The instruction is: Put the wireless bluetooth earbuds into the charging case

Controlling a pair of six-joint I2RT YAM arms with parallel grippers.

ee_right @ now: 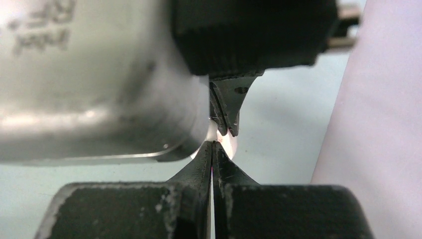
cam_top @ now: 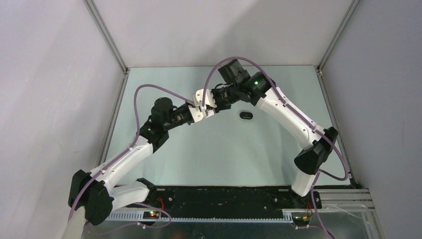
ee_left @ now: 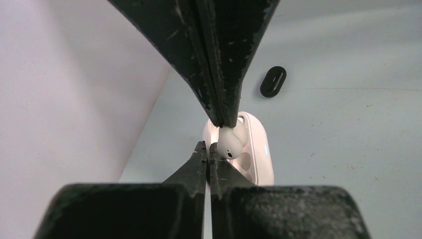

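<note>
In the left wrist view, a white charging case [ee_left: 262, 152] is at my left gripper's fingertips with a white earbud [ee_left: 233, 143] at its opening. How far the earbud sits in its slot cannot be told. From above come the right gripper's closed fingers [ee_left: 230, 84]; their tips meet or overlap the earbud's upper end. My left gripper is shut beside the earbud, nothing showing between its fingers. Seen from the right wrist, my right gripper is shut too, with the case [ee_right: 229, 144] partly hidden behind it. Both hands hide the case from the top view.
A small black capsule-shaped object [cam_top: 246, 115] lies on the table, right of the hands. Both wrists crowd closely together over the case. The front half of the table [cam_top: 224, 154] is clear.
</note>
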